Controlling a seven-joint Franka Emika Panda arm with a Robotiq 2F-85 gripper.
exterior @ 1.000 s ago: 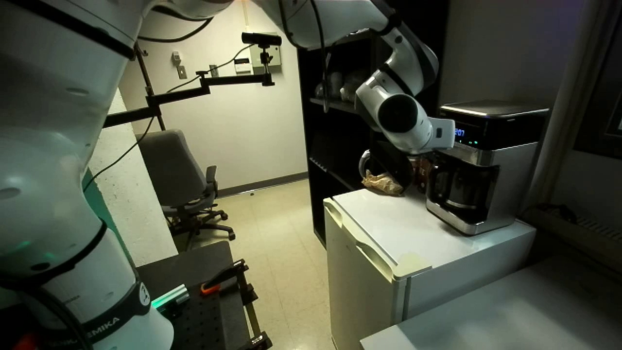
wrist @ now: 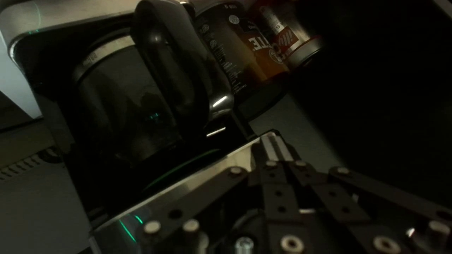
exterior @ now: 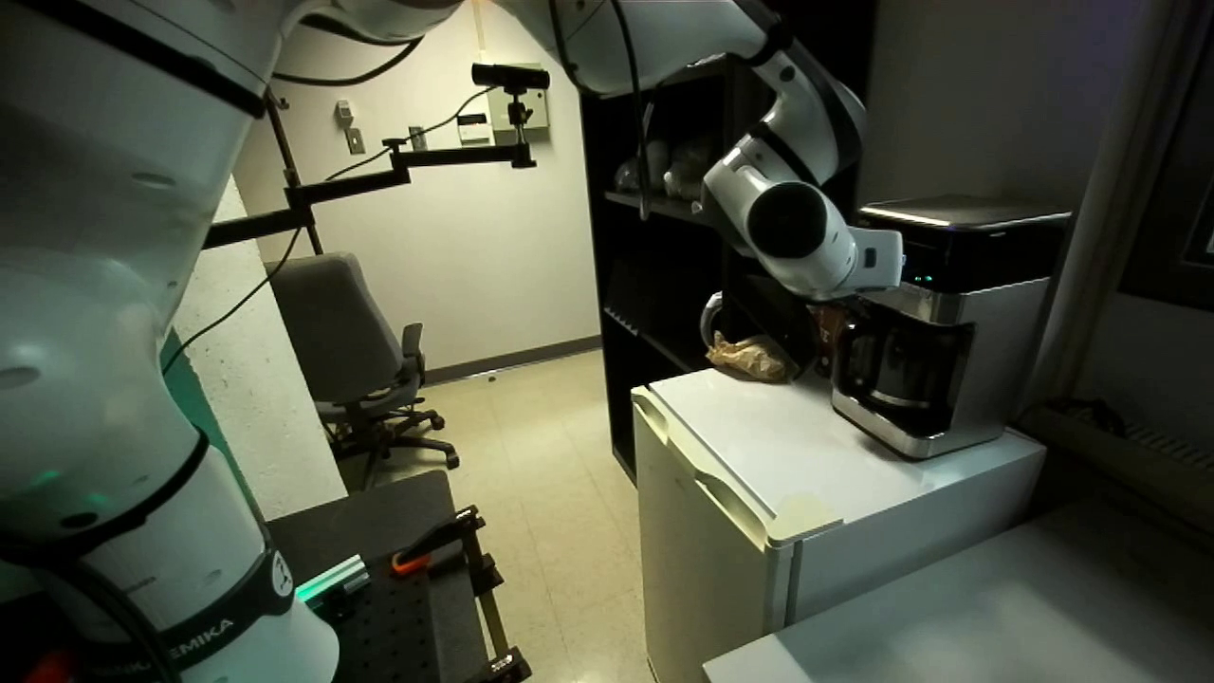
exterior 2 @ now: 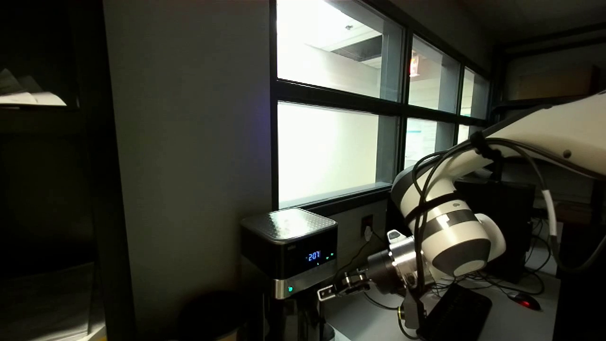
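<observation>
A black and silver coffee maker [exterior: 1002,319] stands on the white fridge top. Its glass carafe [wrist: 123,97] sits inside it, and the black carafe handle [wrist: 186,63] faces outward in the wrist view. In that view my gripper is shut by the machine's upper front panel, nothing showing between its fingers. From the second exterior side, the gripper [exterior 2: 327,292] appears close to the machine's front, below the lit display [exterior 2: 313,256]. Whether it touches the machine cannot be told. In the first exterior view the arm's wrist hides the fingers.
Two coffee cans, one dark and orange [wrist: 241,46] and one red and silver [wrist: 292,38], stand beside the carafe. A crumpled brown bag [exterior: 751,359] lies on the fridge [exterior: 751,421], whose front top is clear. Dark shelves [exterior: 637,285] rise behind.
My arm's wrist has shifted slightly to the right, toward the coffee maker, and now covers the display in the first exterior view. The coffee maker and bag have not moved.
</observation>
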